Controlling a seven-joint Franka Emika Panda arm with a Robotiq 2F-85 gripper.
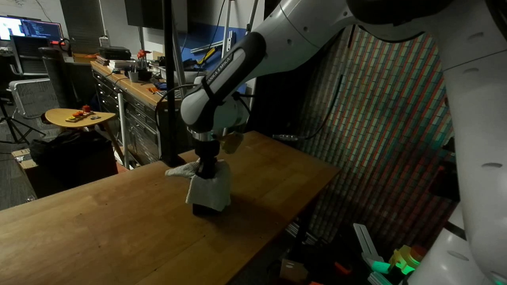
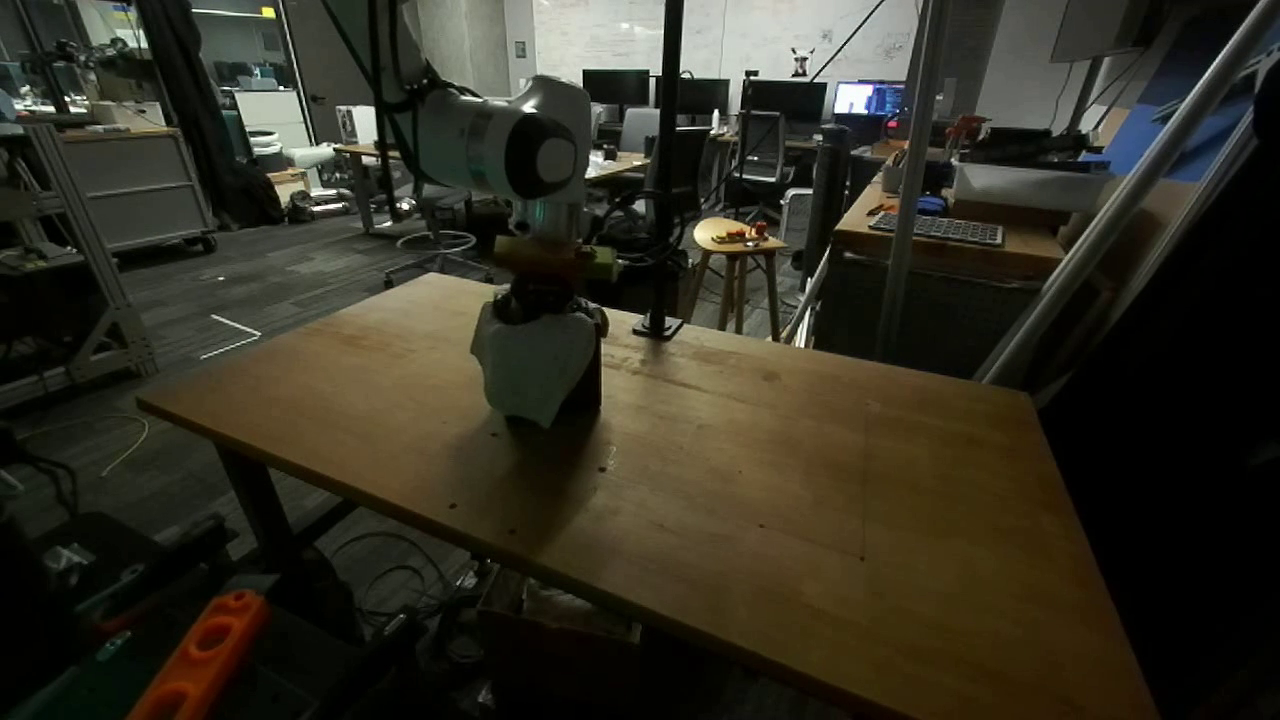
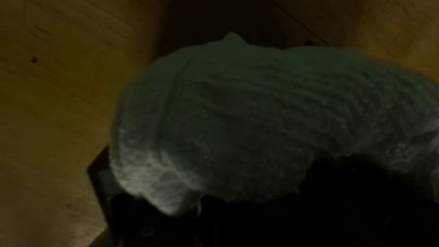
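A pale cloth hangs over a dark object, whose lower edge shows beneath it, close to the tabletop. My gripper points down into the top of the cloth and is shut on it; the fingertips are buried in folds. One flap sticks out to the left in exterior view 1. From the other side, the cloth covers most of the dark object. In the wrist view the bunched cloth fills the middle, and a dark corner pokes out at its left.
The wooden table is otherwise bare, with wide free room around the cloth. A black upright post stands at its far edge. Off the table are a small stool and a workbench.
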